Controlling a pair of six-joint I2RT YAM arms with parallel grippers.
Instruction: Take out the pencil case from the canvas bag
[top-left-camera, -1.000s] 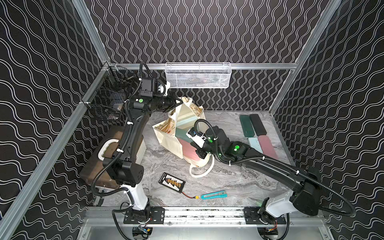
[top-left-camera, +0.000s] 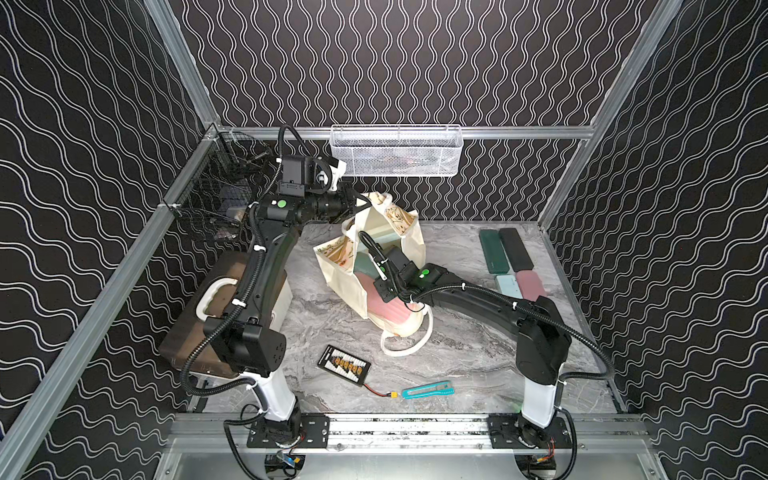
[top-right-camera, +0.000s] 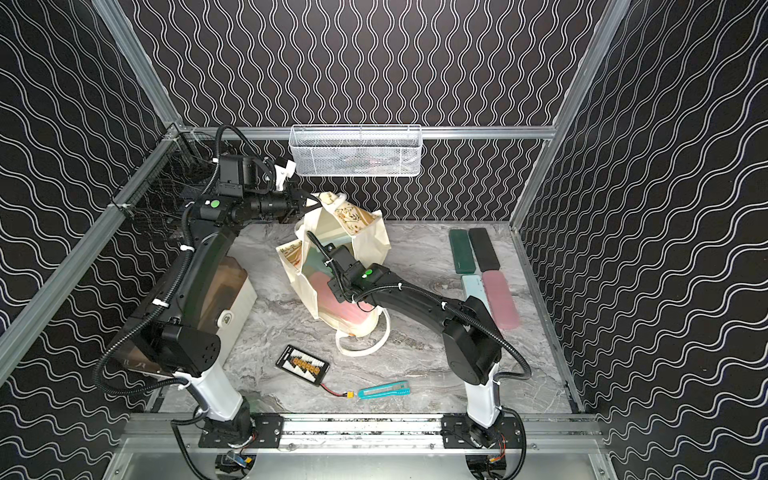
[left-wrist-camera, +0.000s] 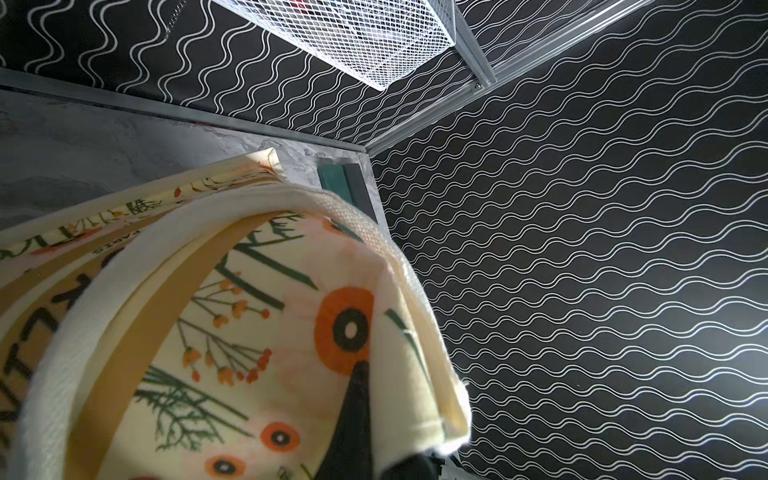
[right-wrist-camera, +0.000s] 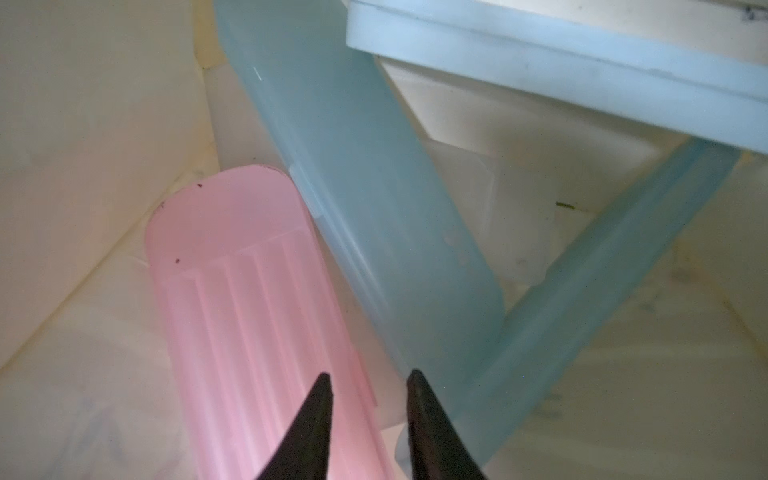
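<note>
The cream canvas bag (top-left-camera: 340, 284) stands upright with its mouth spread open. My left gripper (top-left-camera: 365, 202) is shut on its back left rim; in the left wrist view one dark finger (left-wrist-camera: 352, 436) lies against the printed cloth (left-wrist-camera: 408, 392). My right gripper is down inside the bag, its two fingertips part open with nothing gripped. Just beyond them lie a ribbed pink case (right-wrist-camera: 240, 296) and a blue-green case (right-wrist-camera: 360, 184). Another blue-green case (right-wrist-camera: 560, 320) slants at the right, and a pale blue case (right-wrist-camera: 544, 60) crosses the top.
Dark green (top-left-camera: 493, 251), black (top-left-camera: 516, 249), pale blue (top-left-camera: 509, 286) and pink (top-left-camera: 529, 285) cases lie at the right. A brown-lidded box (top-left-camera: 209, 312) sits left. A black board (top-left-camera: 344, 365) and teal cutter (top-left-camera: 427, 389) lie in front. A mesh basket (top-left-camera: 396, 152) hangs behind.
My right arm has swung left and its gripper has tipped down into the bag. The bag has shifted slightly right with the left gripper, which has barely moved.
</note>
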